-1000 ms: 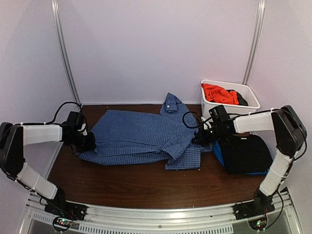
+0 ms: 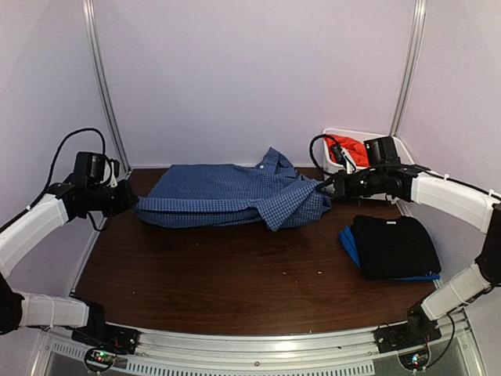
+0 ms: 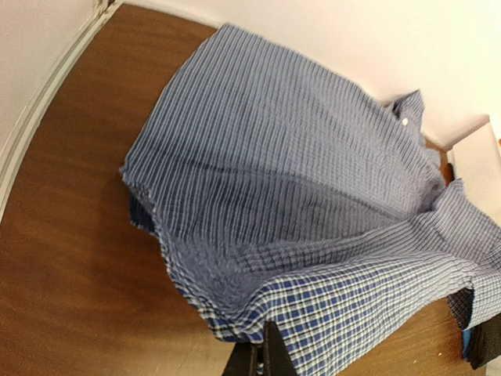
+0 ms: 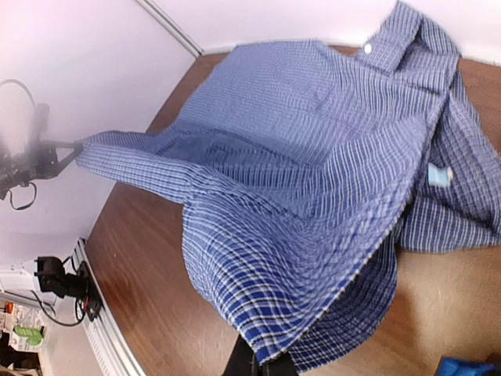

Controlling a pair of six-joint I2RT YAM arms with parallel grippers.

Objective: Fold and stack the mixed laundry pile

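Note:
A blue checked shirt spans the back of the wooden table, collar toward the back wall. Its near edge is lifted between my two grippers. My left gripper is shut on one corner at the left, seen low in the left wrist view with fabric bunched at its fingers. My right gripper is shut on the other corner at the right; in the right wrist view the cloth hangs from its tips.
A dark folded stack with blue lies at the front right. Behind it a white basket holds red clothing. The front middle of the wooden table is clear.
Both grippers have moved up and toward the back, drawing the shirt with them and raising its near edge off the table. The front of the table is now barer.

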